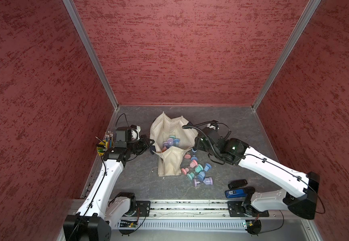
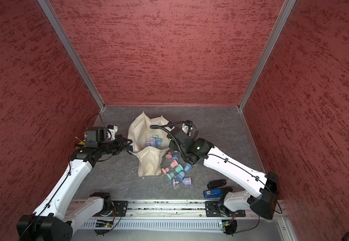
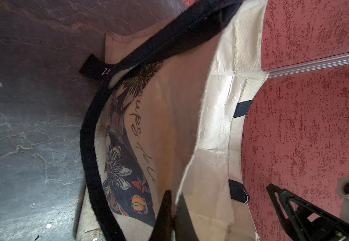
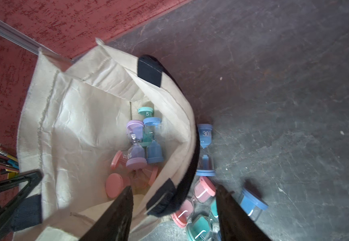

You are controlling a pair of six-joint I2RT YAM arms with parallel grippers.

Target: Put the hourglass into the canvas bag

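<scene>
The canvas bag [image 1: 170,164] stands with its mouth spread, a dark handle running along its side [image 3: 90,140]. Its cloth rim passes between the fingers of my left gripper, which is shut on it. Inside the bag lie several hourglasses, among them a purple one [image 4: 136,154] and a blue one [image 4: 154,150]. Outside, against the bag's right side, is a blue hourglass marked 30 [image 4: 205,148]; a pink one [image 4: 203,189] and several others lie below it. My right gripper is open above the bag's right rim, with nothing held between its fingers.
A black object [image 1: 237,184] and a blue device [image 1: 234,193] lie near the front edge at right. At left, a yellow holder with pens [image 1: 101,149] stands behind the left arm. The grey table is otherwise clear behind and right of the bag.
</scene>
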